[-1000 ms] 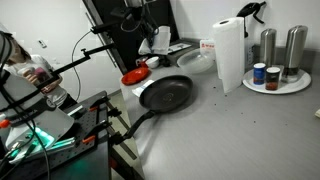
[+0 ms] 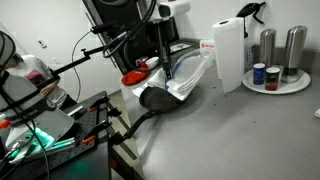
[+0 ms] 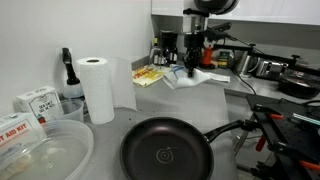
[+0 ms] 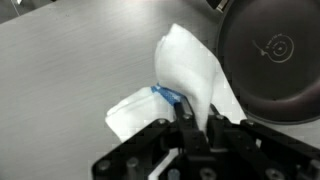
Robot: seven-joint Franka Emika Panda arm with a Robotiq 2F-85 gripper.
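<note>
A white cloth with a blue stripe (image 4: 187, 62) hangs from my gripper, which is shut on it. In exterior view 1 the cloth (image 2: 187, 80) spreads below the gripper (image 2: 170, 72) and covers part of the black frying pan (image 2: 158, 100) from that side. Exterior view 2 has the cloth (image 3: 182, 79) held up over the counter, beyond the pan (image 3: 165, 150). From the wrist, the empty pan (image 4: 282, 70) shows at the right, next to the cloth. Whether cloth and pan touch, I cannot tell.
A paper towel roll (image 2: 229, 55) stands behind the pan, near a white plate (image 2: 276, 84) with shakers and jars. A clear plastic bowl (image 3: 45, 150) and boxes (image 3: 40, 101) occupy one end. The grey counter (image 2: 235, 135) is bare toward the front right.
My gripper has come from the far side of the counter toward the pan and lower, bringing the cloth along. The cloth now hides part of the pan, which was fully visible before.
</note>
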